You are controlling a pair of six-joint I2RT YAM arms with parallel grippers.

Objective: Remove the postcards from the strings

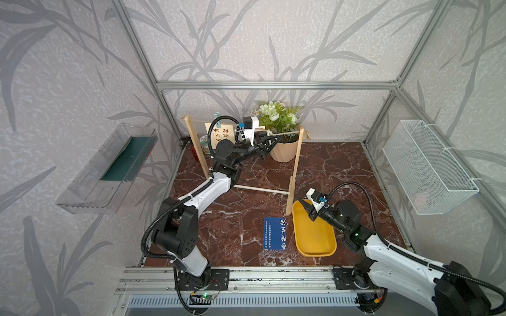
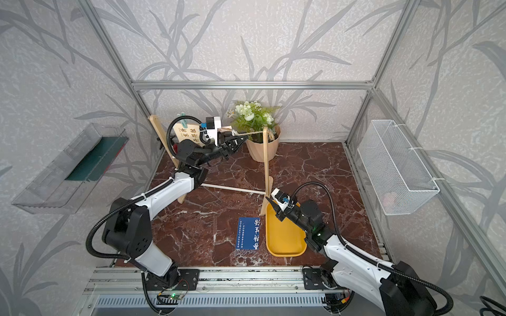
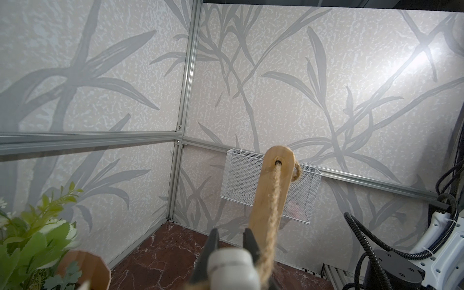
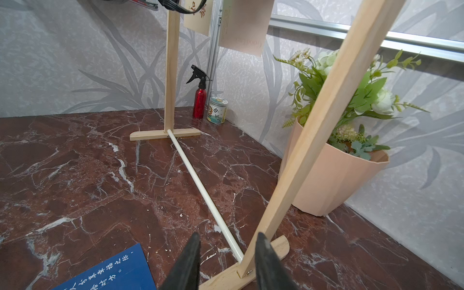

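My left gripper (image 1: 274,140) is up at the string near the right post, shut on a white clip (image 3: 233,270) that shows between its fingers. The string (image 3: 273,207) runs from there to the post's hole. A cream postcard (image 1: 221,134) with dark characters hangs at the left part of the string. Another pale card (image 4: 246,24) hangs further along in the right wrist view; my left arm mostly hides it from above. A blue postcard (image 1: 274,233) lies flat on the table. My right gripper stands open and empty over the yellow tray's far end.
The yellow tray (image 1: 315,237) is empty, right of the blue card. The frame's right post (image 4: 314,140) stands close to my right gripper. Behind the string is a potted plant (image 1: 283,150). The table's middle is crossed by the frame's white base rod.
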